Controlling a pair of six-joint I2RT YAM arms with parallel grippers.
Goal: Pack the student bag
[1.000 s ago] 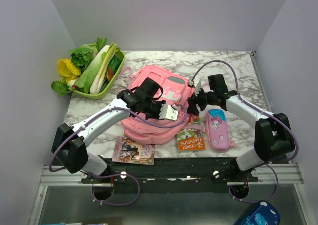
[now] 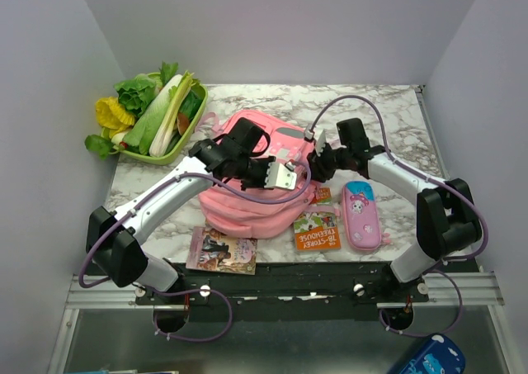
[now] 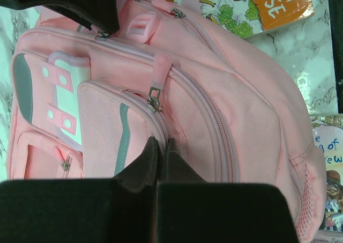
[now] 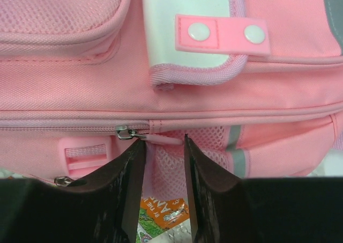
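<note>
The pink backpack (image 2: 243, 213) lies flat on the marble table, front pockets facing up. Above it my left gripper is shut, its tips close to the front pocket's zipper; nothing shows between them. At the bag's right side, my right gripper stands part open, with a pink zipper pull (image 4: 163, 139) in the gap between its fingers. The pull hangs from a metal slider (image 4: 124, 132) on the main zipper. An orange-and-green book (image 2: 318, 238) and a pink-and-blue pencil case (image 2: 360, 213) lie right of the bag. Another book (image 2: 221, 251) lies at its front edge.
A green basket (image 2: 165, 157) full of vegetables stands at the back left. The marble table (image 2: 396, 118) is bare at the back right. A dark blue item (image 2: 433, 357) sits below the table's front edge.
My right gripper has shifted left, closer to the backpack's side. The left arm has moved only slightly, upward. The books and pencil case have stayed put.
</note>
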